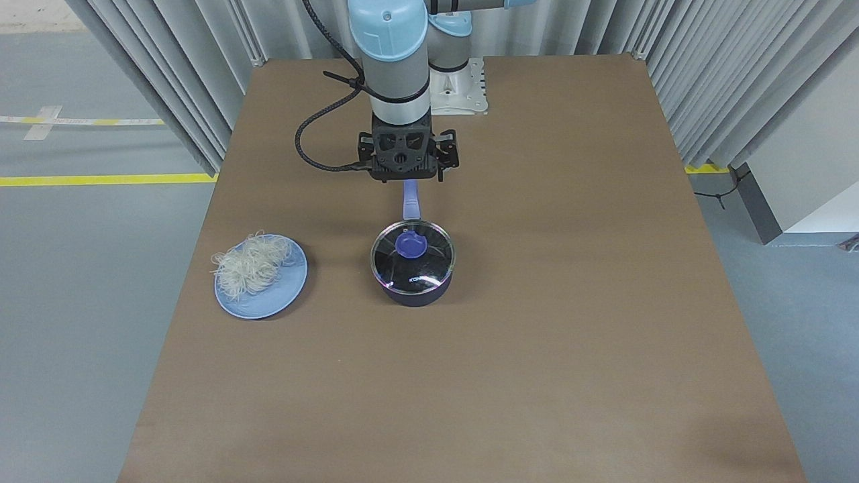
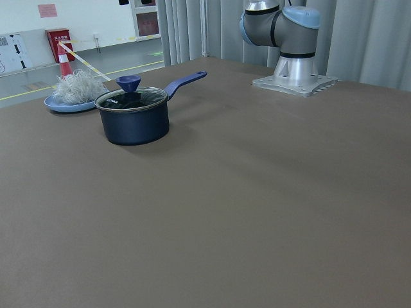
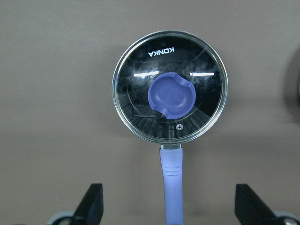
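Note:
A dark blue saucepan (image 1: pixel 412 290) (image 2: pixel 136 128) stands on the table with its glass lid (image 3: pixel 136 103) on and a blue knob (image 1: pixel 411 245) (image 3: pixel 171 93) at the centre. Its lavender handle (image 3: pixel 171 187) points back toward the robot. My gripper (image 1: pixel 408 161) is above the handle's far end, open, with its two fingers apart on either side of the handle in the wrist view and holding nothing.
A light blue plate (image 1: pixel 282 294) (image 2: pixel 61 108) heaped with white noodle-like strands (image 1: pixel 251 261) sits left of the pan in the front view. The brown table (image 1: pixel 564 322) is otherwise clear. The arm's base (image 1: pixel 459 92) is at the back.

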